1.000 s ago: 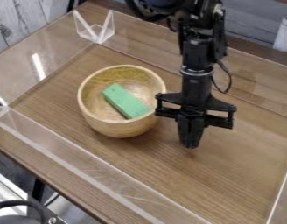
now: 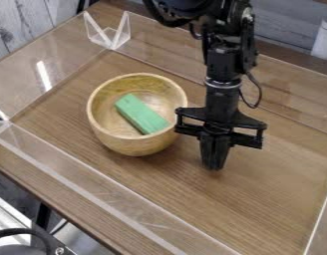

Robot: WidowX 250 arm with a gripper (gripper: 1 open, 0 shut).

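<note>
My black gripper [image 2: 214, 157] hangs low over the wooden table [image 2: 246, 209], right beside a yellow bowl [image 2: 111, 100]. Its fingertips are close together and appear shut, with nothing visible between them. A green block [image 2: 140, 115] lies inside the bowl, to the left of the gripper.
A clear plastic piece [image 2: 109, 30] stands at the back left. A white object [image 2: 326, 38] is at the back right edge. Cables lie at the lower left corner. The front and right of the table are clear.
The gripper has shifted very slightly left, and the bowl and the green block have moved with it.
</note>
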